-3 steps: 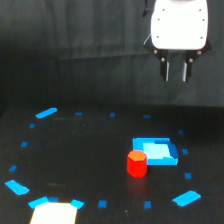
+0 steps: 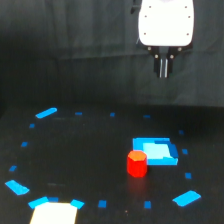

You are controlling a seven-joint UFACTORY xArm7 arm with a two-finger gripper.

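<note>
High above the black table, my gripper [image 2: 163,67] hangs with its fingers drawn close together, and no object shows between them. A red block [image 2: 137,164] with a six-sided top stands upright on the table near the middle. Just behind it and to its right lies a blue square tray [image 2: 173,151] with a pale inside. The red block hides part of the tray's front left corner. A wide gap separates the gripper from both things.
Light-blue strips lie at the back left [image 2: 46,113], the left edge [image 2: 17,187] and the front right [image 2: 186,198]. A pale box [image 2: 54,214] is cut off at the front edge. Small blue squares dot the otherwise clear table.
My gripper has moved left and slightly up, and its fingers have come closer together. The red block and the blue tray have stayed where they were.
</note>
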